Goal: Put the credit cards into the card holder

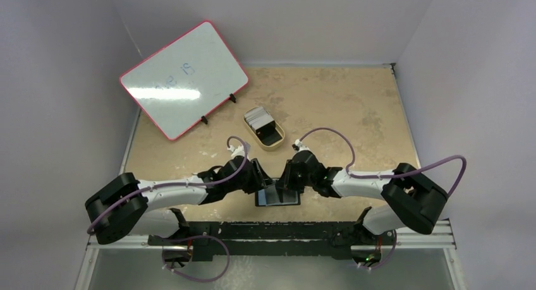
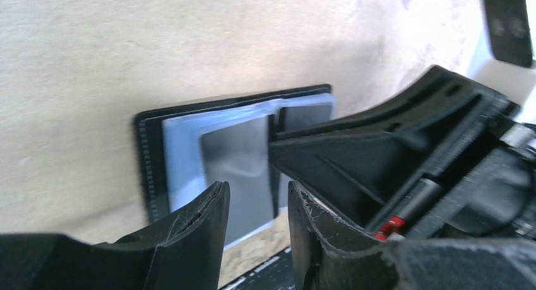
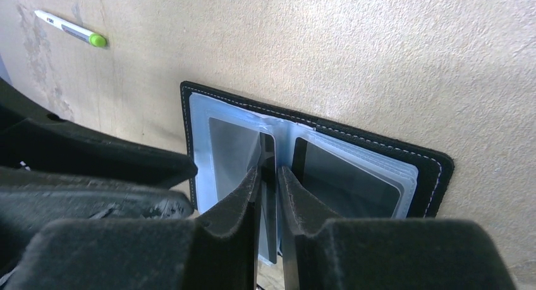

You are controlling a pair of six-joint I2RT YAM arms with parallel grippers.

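Observation:
The card holder (image 1: 272, 199) lies open at the front centre, with black edges and clear blue sleeves holding dark inserts, as both wrist views show. My left gripper hangs over its left part, fingertips apart with nothing visible between them. My right gripper has its fingertips at the middle of the holder (image 3: 354, 176), on the edge of a clear sleeve, slightly parted; whether they pinch it I cannot tell. A tray of cards (image 1: 259, 118) sits behind the holder, pale cards at its upper end.
A whiteboard (image 1: 180, 75) with black clips lies at the back left. A pen (image 3: 69, 30) lies on the table beyond the holder in the right wrist view. The back right of the table is clear; walls bound both sides.

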